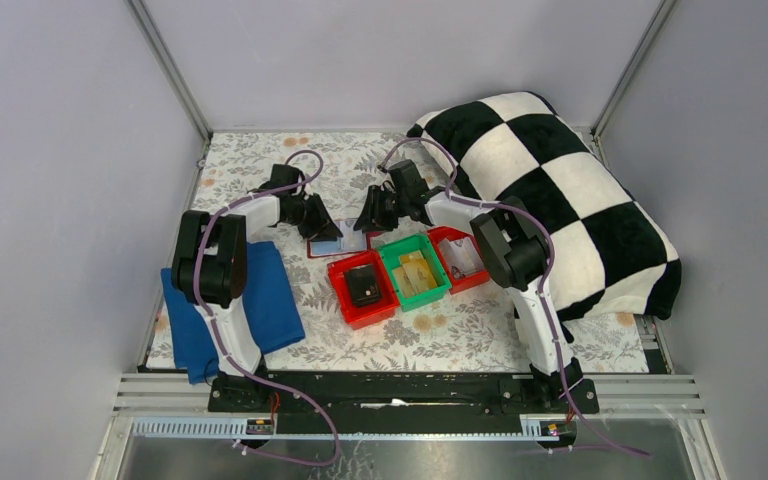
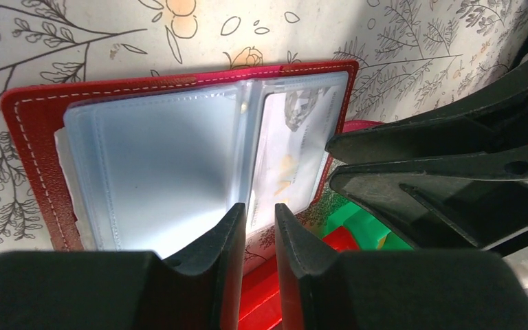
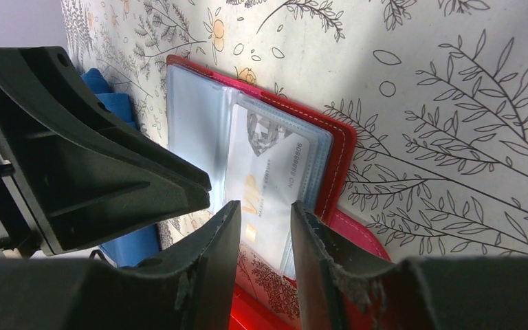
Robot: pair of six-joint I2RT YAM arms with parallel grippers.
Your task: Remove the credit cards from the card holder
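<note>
A red card holder (image 2: 34,158) lies spread on the patterned cloth, with clear plastic sleeves inside. In its right-hand sleeve is a white card (image 3: 265,172) with a grey emblem and printed digits. The left sleeve (image 2: 158,165) looks pale blue, with no print showing. My left gripper is over the holder's middle, its fingers parted and empty. Over the holder's right edge stands my right gripper, open; the sleeve's edge shows between its fingers, not gripped. Each wrist view also catches the other arm's fingers close by.
In front of the holder stand a red bin (image 1: 370,318) with a black item, a green bin (image 1: 397,248) with yellow cards and another red bin (image 1: 467,285). A checkered pillow (image 1: 560,180) fills the right; a blue cloth (image 1: 275,310) lies at left.
</note>
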